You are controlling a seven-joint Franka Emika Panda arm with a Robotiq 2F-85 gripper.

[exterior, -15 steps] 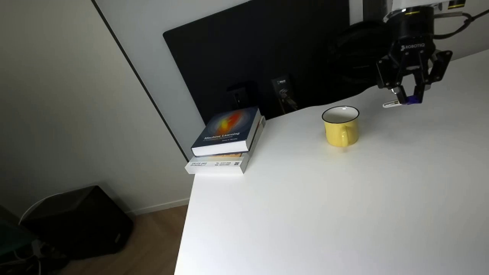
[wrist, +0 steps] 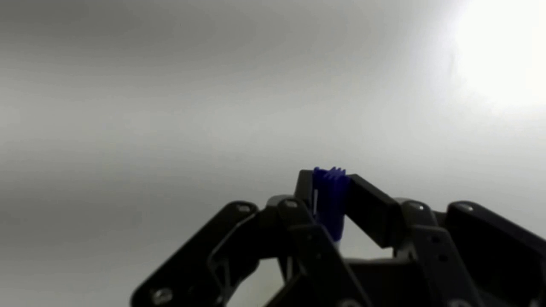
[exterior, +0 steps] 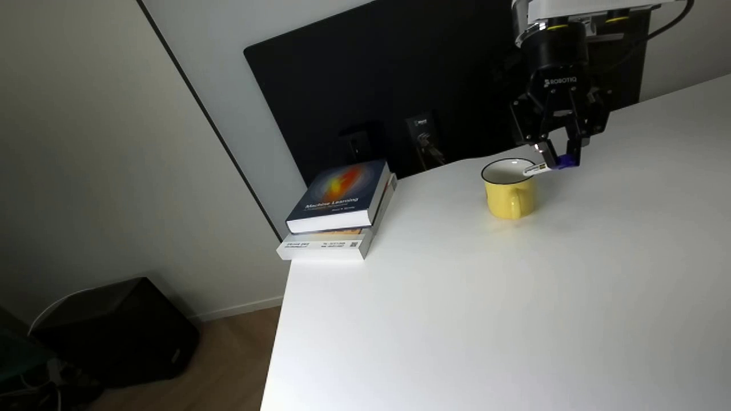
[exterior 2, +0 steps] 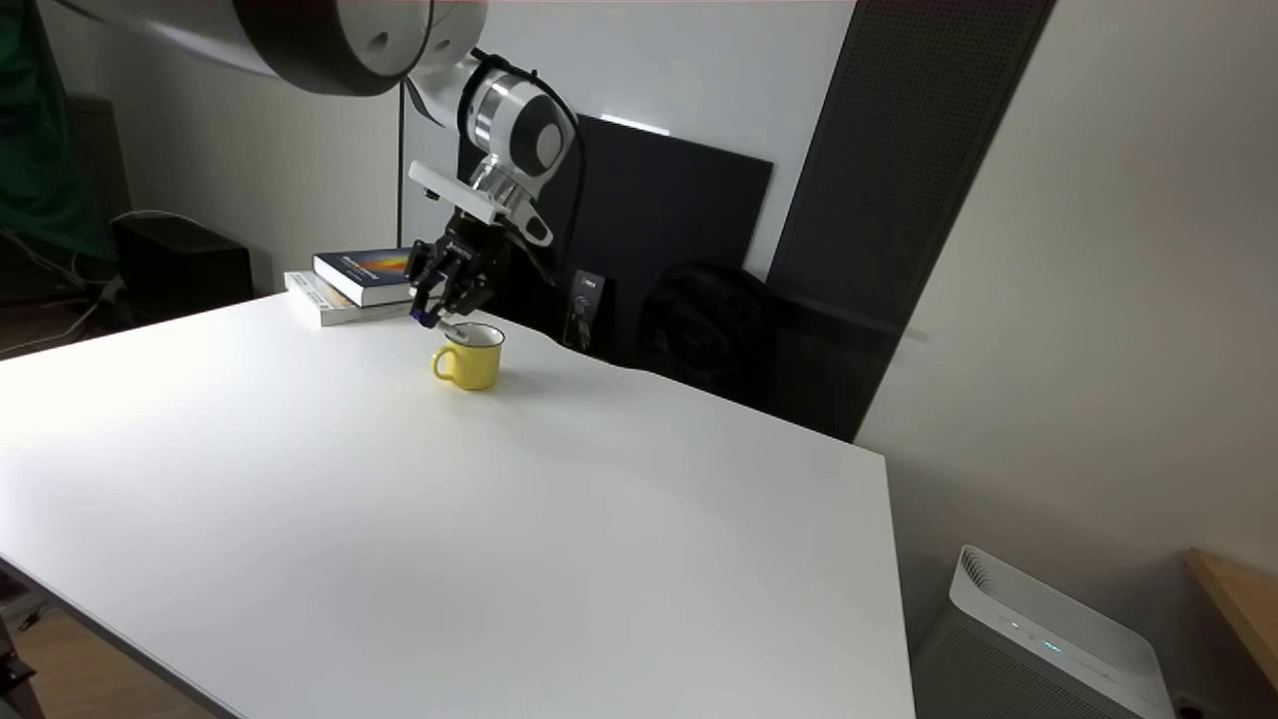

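My gripper (exterior: 563, 161) is shut on a marker with a white body and a blue-purple cap. In the wrist view the marker's purple cap (wrist: 330, 199) is pinched between the fingertips. Its white body (exterior: 538, 169) points left and a little down, with the tip over the right rim of a yellow mug (exterior: 510, 200) in exterior view 1. The mug stands upright on the white table, dark-rimmed and pale inside. In exterior view 2 the gripper (exterior 2: 428, 314) is above the mug (exterior 2: 474, 365), on its handle side. Whether marker and rim touch, I cannot tell.
Two stacked books (exterior: 339, 198) lie at the table's left back corner. A black panel (exterior: 384, 82) stands behind the table, with a small dark box (exterior: 425, 140) in front of it. The white table (exterior: 493, 315) is bare toward the front.
Carrying the marker, my gripper has moved left and slightly down in exterior view 1, from right of the mug to its rim. The mug has stayed in place.
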